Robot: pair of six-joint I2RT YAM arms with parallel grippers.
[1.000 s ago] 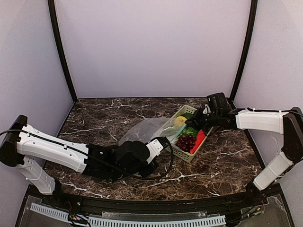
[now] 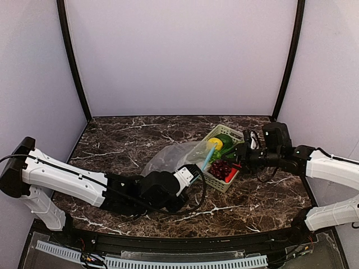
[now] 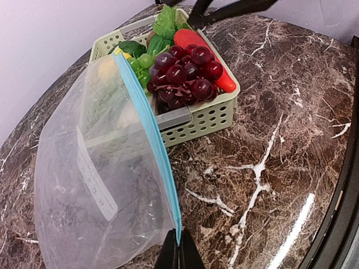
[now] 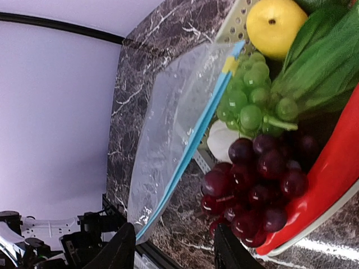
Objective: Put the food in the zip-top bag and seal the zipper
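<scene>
The clear zip top bag (image 3: 95, 179) lies slanted with its blue zipper strip (image 3: 146, 117) running up toward the food basket (image 3: 196, 120). My left gripper is shut on the zipper's near end. The basket holds red grapes (image 4: 252, 185), green grapes (image 4: 249, 95), a yellow fruit (image 4: 275, 25), leafy greens (image 4: 320, 61) and a long red vegetable (image 4: 331, 174). My right gripper is open above the basket's near right part, over the red grapes, with nothing between its fingers.
The dark marble table (image 2: 123, 140) is clear at the back left and at the front right, around the basket. White walls surround it, with a dark rail along the front edge.
My right gripper has moved down in the top view, from the basket's back right toward its front, over the red items. The left arm is nearly still.
</scene>
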